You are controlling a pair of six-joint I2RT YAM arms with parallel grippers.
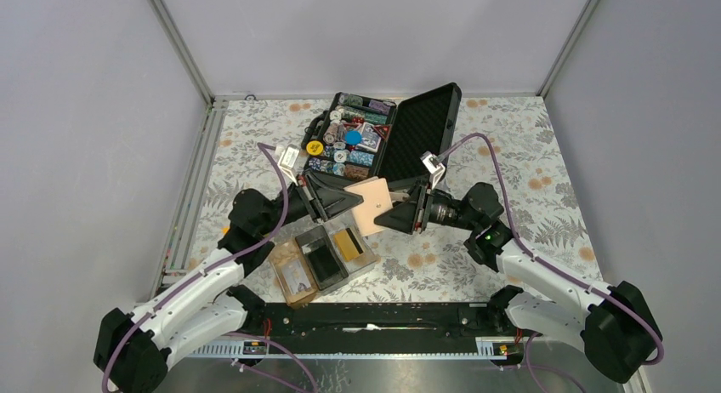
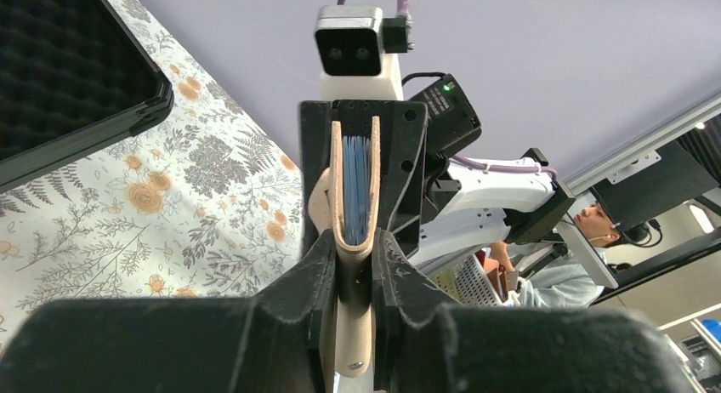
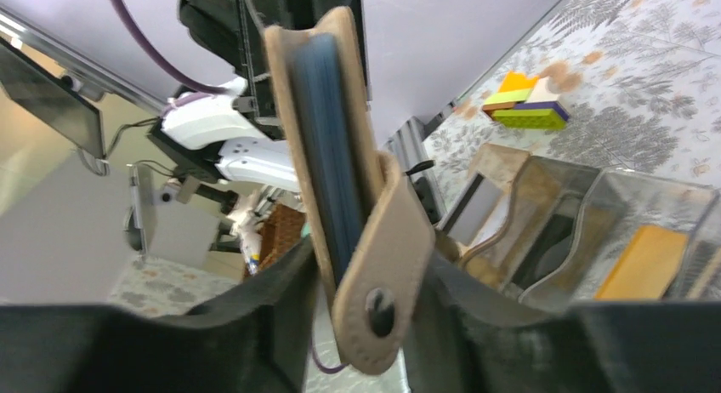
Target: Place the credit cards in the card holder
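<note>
A tan card holder (image 1: 371, 207) is held up between both arms near the table's middle, with blue sleeves (image 2: 358, 180) between its two covers. My left gripper is shut on one edge of it. On the opposite side, the fingers of my right gripper close in around the holder, its snap strap (image 3: 387, 274) showing between them. A yellow card (image 1: 347, 244) lies in the clear bin of a three-part organiser (image 1: 361, 264) below. The dark middle bin's contents are hard to make out.
Behind the arms stands an opened black case (image 1: 418, 129) filled with chips and small items. Coloured blocks (image 3: 527, 104) lie on the table beyond the organiser. Patterned tabletop (image 1: 544, 214) is clear on the right.
</note>
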